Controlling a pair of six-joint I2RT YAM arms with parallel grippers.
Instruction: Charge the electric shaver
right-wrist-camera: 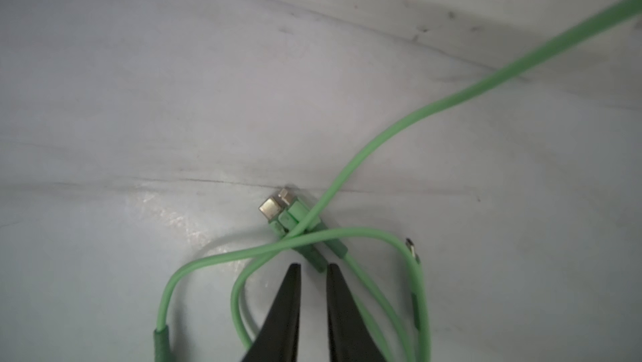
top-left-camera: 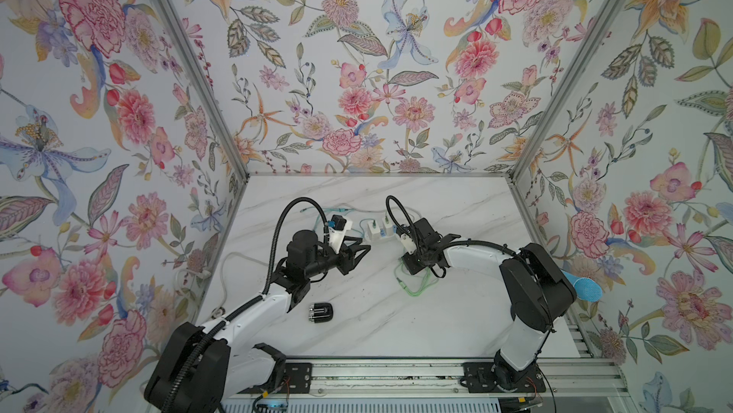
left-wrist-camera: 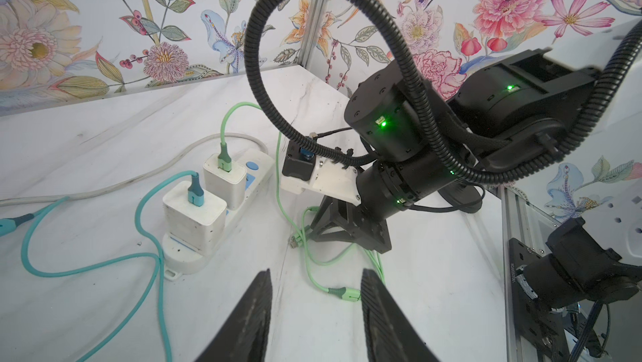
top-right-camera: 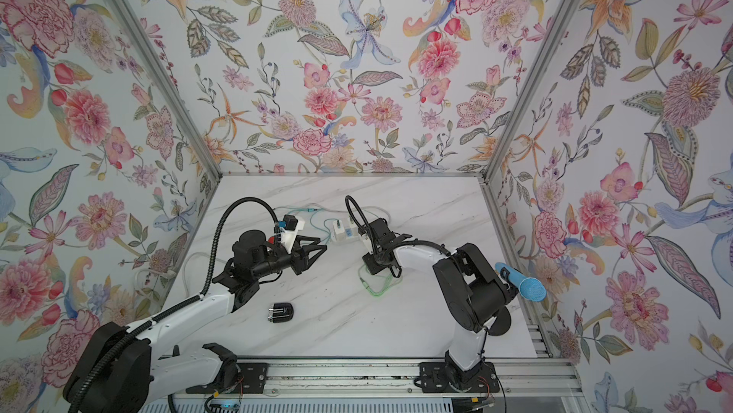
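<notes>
The dark shaver (top-left-camera: 321,312) lies on the near left of the table, clear of both grippers. A looped green cable, with its plug tips (right-wrist-camera: 270,208) bunched together and crossed by the cable's own loops, lies in the right wrist view. My right gripper points down at that bunch; its fingers are part open with a narrow gap, and a dark green connector sleeve (right-wrist-camera: 312,257) shows just beyond the tips. Whether they touch, I cannot tell. Held over the left middle of the table, my left gripper is open and empty.
A white power strip (left-wrist-camera: 184,257) with two white adapters stands behind the cable. A teal cable (left-wrist-camera: 141,255) runs from one adapter. Another green end (left-wrist-camera: 345,293) lies nearer me. A blue cylinder (top-right-camera: 521,281) is at the right edge. The front middle is bare.
</notes>
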